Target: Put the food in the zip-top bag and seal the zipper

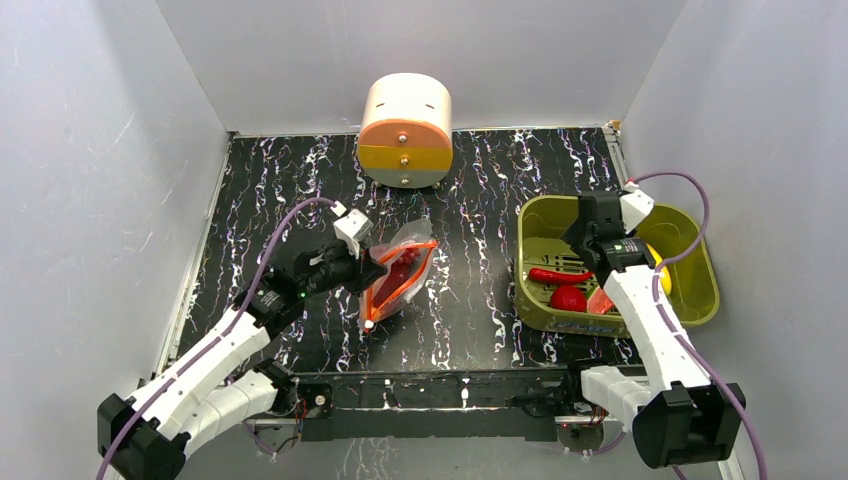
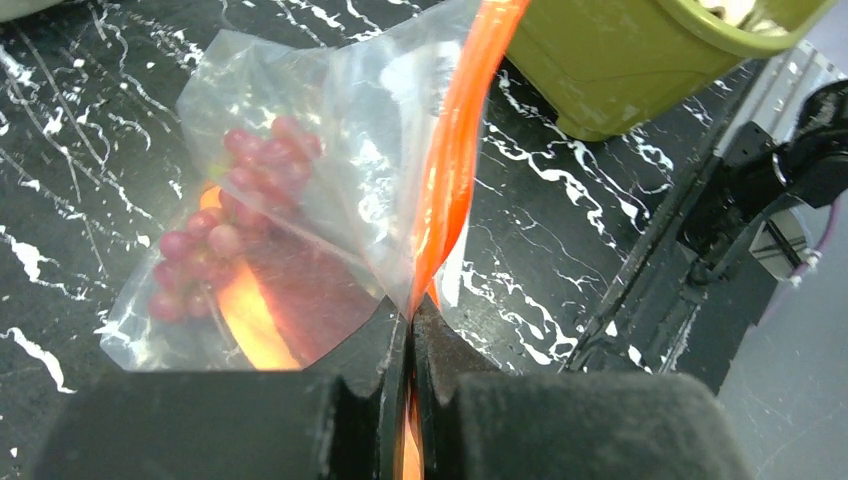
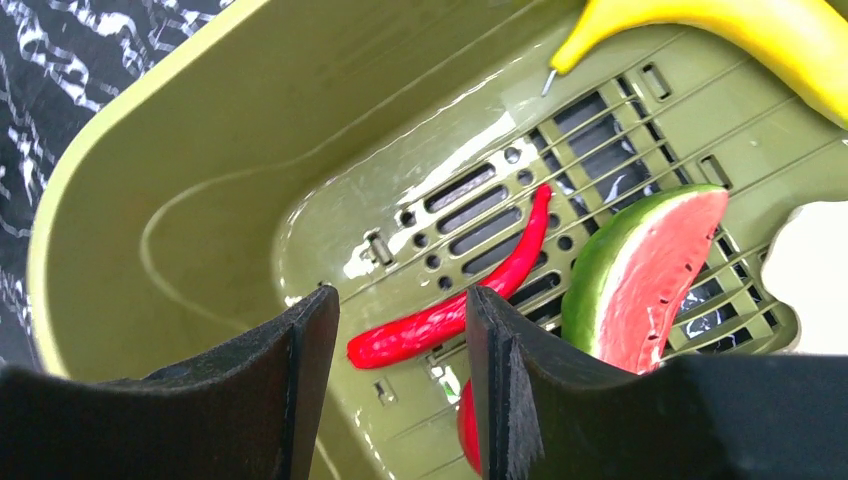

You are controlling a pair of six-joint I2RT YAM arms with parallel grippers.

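Observation:
A clear zip top bag [image 1: 408, 262] with an orange zipper [image 2: 452, 160] stands mid-table, its mouth spread apart in the top view. Red grapes [image 2: 245, 205] and something orange [image 2: 250, 310] show through its film. My left gripper is shut on the bag's rim at the zipper. Above the green basket, my right gripper hangs with its fingers parted and nothing between them. Below them in the right wrist view lie a red chili pepper [image 3: 430, 325], a watermelon slice [image 3: 650, 275], a banana [image 3: 700, 20] and a partly hidden red item [image 3: 468, 430].
The green basket [image 1: 533, 300] has raised walls and fills the table's right side. A white item [image 3: 815, 270] lies in it at the right. At the back stands a rounded box [image 1: 405, 130] with coloured drawers. Bare table separates bag and basket.

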